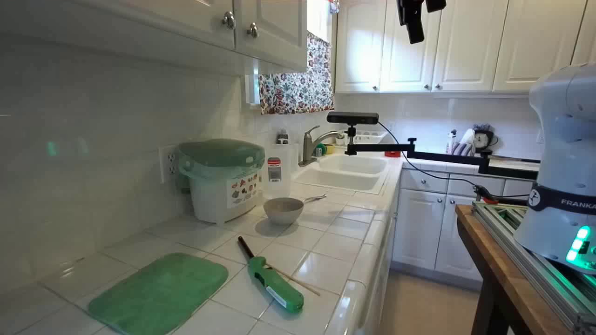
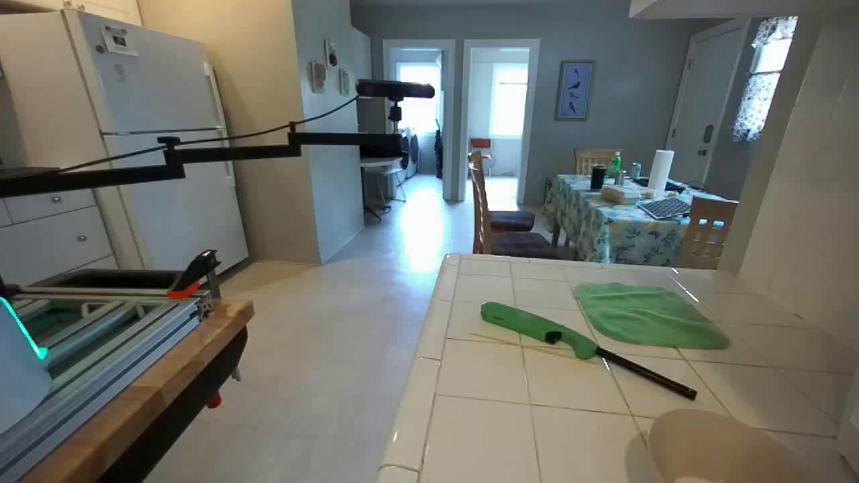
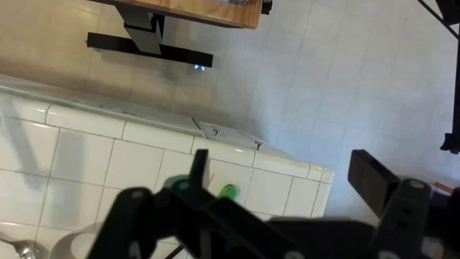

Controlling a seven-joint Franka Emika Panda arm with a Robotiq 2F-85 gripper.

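Note:
High above the counter, at the top edge of exterior view 1, hangs my gripper (image 1: 425, 22). In the wrist view the gripper is open, its two dark fingers wide apart with nothing between them. A green lighter (image 1: 277, 285) with a black barrel lies on the tiles beside a thin stick (image 1: 299, 281). Most of the lighter (image 3: 228, 191) is hidden by the gripper in the wrist view. A green cloth (image 1: 162, 293) lies flat near it. Farther back stands a small beige bowl (image 1: 283, 210), and a spoon (image 1: 314, 198) shows beside its rim.
Against the wall stand a white bin (image 1: 223, 192) with a green lid and a clear bottle (image 1: 277, 173). The sink (image 1: 357, 179) is beyond them. A camera arm (image 1: 447, 157) reaches over the gap between counter and wooden robot table (image 1: 475, 223). Bare tiles surround the lighter.

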